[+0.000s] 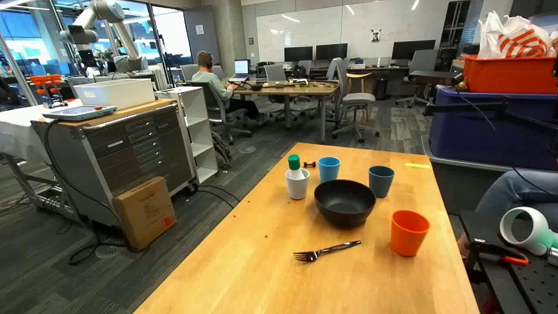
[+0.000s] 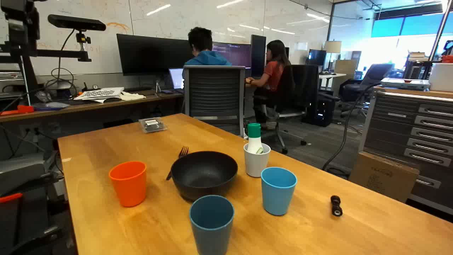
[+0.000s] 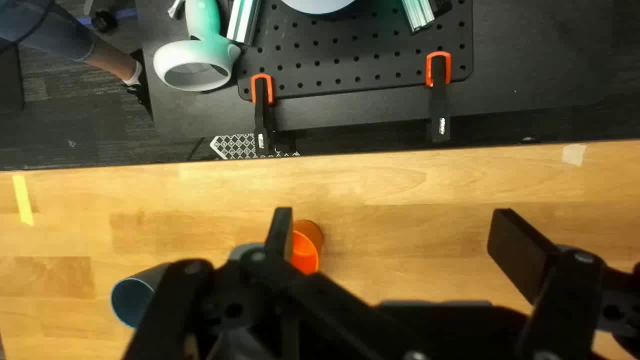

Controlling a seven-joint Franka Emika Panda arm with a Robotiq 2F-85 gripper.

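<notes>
High above the wooden table (image 3: 384,180), my gripper stands open with nothing between its fingers; it appears only in the wrist view. An orange cup (image 1: 409,233) is upright near the table's edge, partly hidden behind one finger in the wrist view. Beside it sits an empty-looking black bowl (image 1: 345,203). A dark blue cup (image 2: 211,225) and a lighter blue cup (image 2: 278,191) stand near the bowl. The white cup (image 1: 297,186) holds a green-capped white bottle (image 2: 254,138). On bare wood lies a black fork (image 1: 327,251).
A small black object (image 2: 336,206) lies past the light blue cup. In exterior view 2, a clear package (image 2: 152,124) rests at the table's far end. Orange-tipped clamps (image 3: 440,90) grip the neighbouring black stand. Much wood beyond the fork is clear.
</notes>
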